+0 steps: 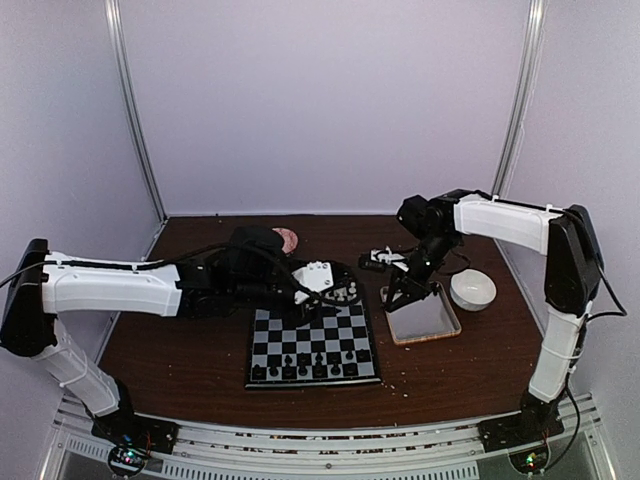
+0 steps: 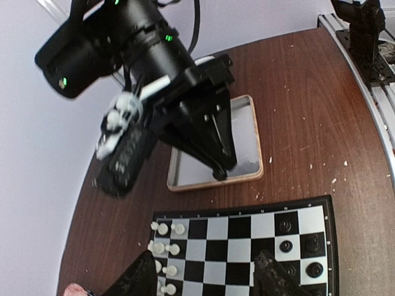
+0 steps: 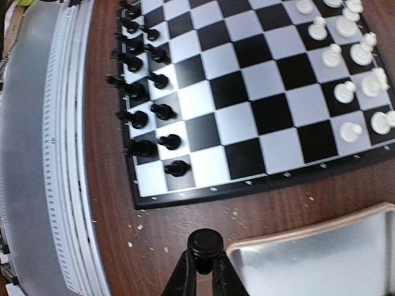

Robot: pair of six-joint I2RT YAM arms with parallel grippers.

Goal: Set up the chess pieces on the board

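Note:
The checkered board has black pieces along one side and white pieces along the opposite side. My right gripper is shut on a black chess piece, held above the table between board and tray, near the tray. My left gripper is over the board, fingers apart with no piece visible between them; in the top view its tips are hidden behind its housing.
A white bowl stands right of the tray. A pink object lies behind the board. The table's front is mostly clear, with small light specks.

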